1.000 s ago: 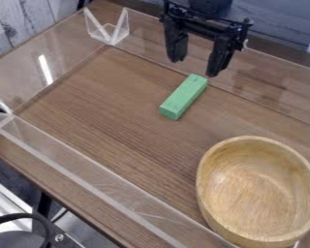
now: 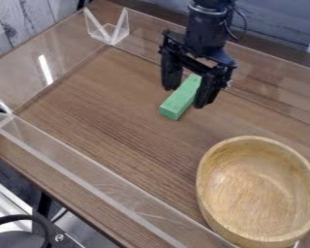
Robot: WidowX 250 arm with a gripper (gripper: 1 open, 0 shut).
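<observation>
The black robot gripper (image 2: 192,79) hangs over a green block (image 2: 181,100) lying on the wooden table (image 2: 100,136), in the upper middle of the camera view. Its fingers reach down around the block's upper part, hiding some of it. Whether they are shut on it or stand open is hard to see.
A round tan wooden bowl (image 2: 254,189) sits at the lower right. A clear plastic piece (image 2: 108,27) stands at the back left. The table's left and middle areas are clear. Black cables or parts lie beyond the lower left edge.
The gripper has come down and forward from the back of the table to the green block, which now is partly covered by it. The block appears in the same place.
</observation>
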